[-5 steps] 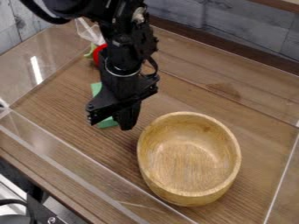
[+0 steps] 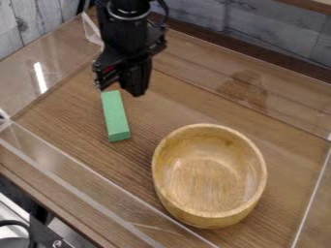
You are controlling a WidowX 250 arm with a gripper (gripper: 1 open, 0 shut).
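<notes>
My black gripper hangs over the wooden table at upper centre-left, just above and behind a green rectangular block. The block lies flat on the table, fully visible, apart from the gripper. The gripper looks shut, with nothing visible held in it.
A large, empty tan bowl takes up the lower right. The table is clear to the upper right and around the block. White edges border the table at the left and right, and a black cable lies at the lower left corner.
The arm has moved up and back, away from the viewer, uncovering the green block, which was mostly hidden behind the gripper.
</notes>
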